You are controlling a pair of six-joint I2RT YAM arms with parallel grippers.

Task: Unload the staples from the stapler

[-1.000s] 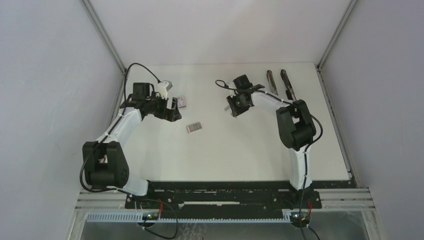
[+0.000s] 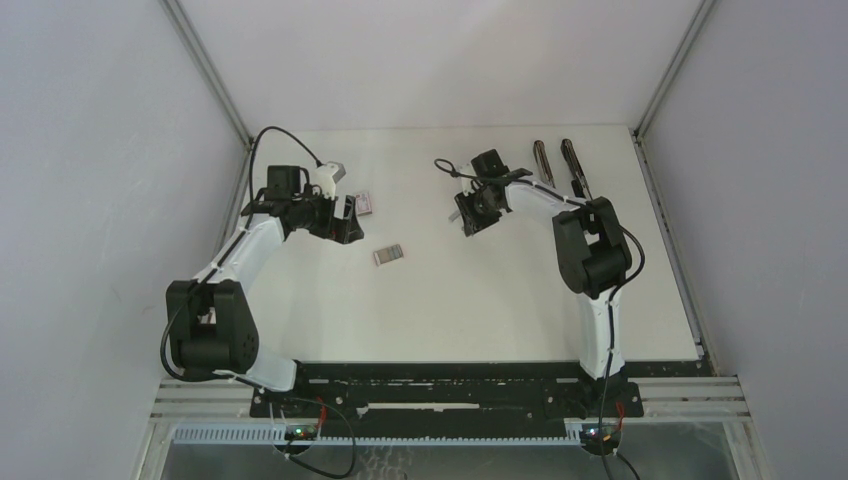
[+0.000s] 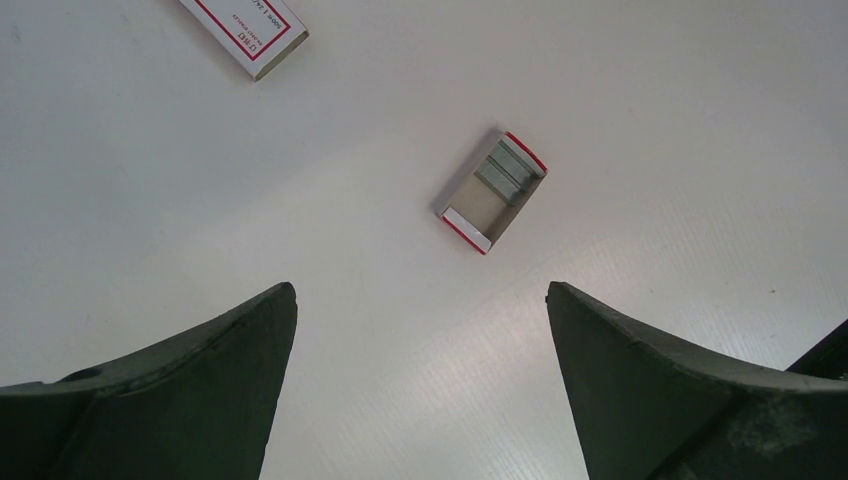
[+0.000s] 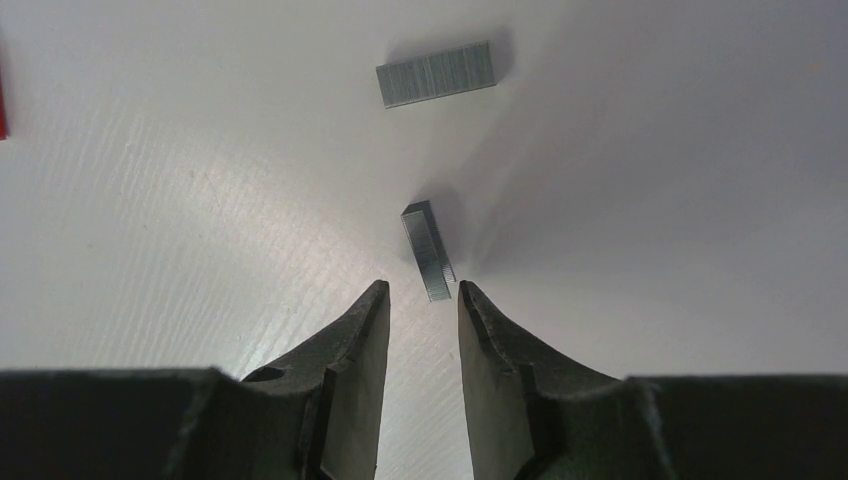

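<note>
A short strip of staples (image 4: 428, 250) stands out from the white table just beyond the tips of my right gripper. Its fingers are parted by a narrow gap, and I see no contact with the strip. Farther off, a second staple strip (image 4: 437, 75) lies flat. My left gripper is wide open above bare table, holding nothing. Ahead of it is a small open box tray (image 3: 466, 228) with staple strips at one end. At the back right of the top view lie two dark, long objects, apparently staplers (image 2: 542, 163).
A white box with red trim (image 3: 250, 30) lies beyond the tray, at the upper left of the left wrist view. Something red (image 4: 2, 110) is cut off at the right wrist view's edge. The front middle of the table (image 2: 440, 310) is clear.
My right gripper shifted slightly to the right. The left arm and the box tray look unmoved.
</note>
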